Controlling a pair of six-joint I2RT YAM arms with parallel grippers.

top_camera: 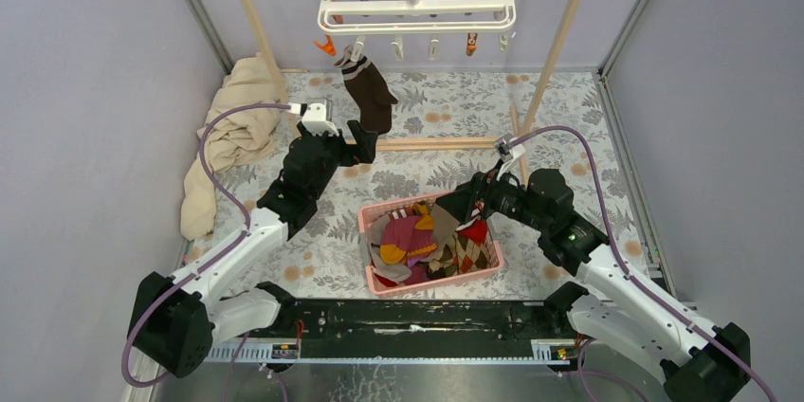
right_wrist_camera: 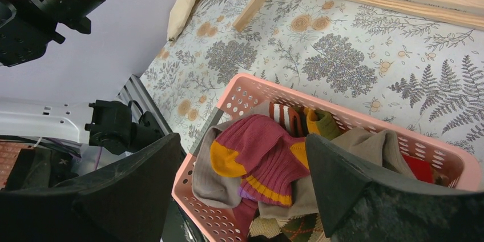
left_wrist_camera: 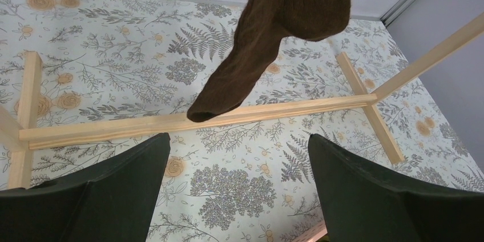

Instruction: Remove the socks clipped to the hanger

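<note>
One dark brown sock (top_camera: 368,94) with a striped cuff hangs from a clip at the left end of the white hanger (top_camera: 417,6). Close by the sock's lower end is my left gripper (top_camera: 364,143), its fingers apart. In the left wrist view the sock (left_wrist_camera: 251,53) hangs beyond the fingers (left_wrist_camera: 108,188), with empty space between them. My right gripper (top_camera: 457,205) is over the pink basket (top_camera: 429,285), open and holding nothing. In the right wrist view, maroon and yellow socks (right_wrist_camera: 262,156) lie in the basket beneath its fingers (right_wrist_camera: 365,188).
Several clips along the hanger's front are bare, including an orange one (top_camera: 325,45). A wooden frame (top_camera: 436,144) stands around the hanger. Beige cloth (top_camera: 232,122) lies at the left. Patterned floor shows clear between basket and frame.
</note>
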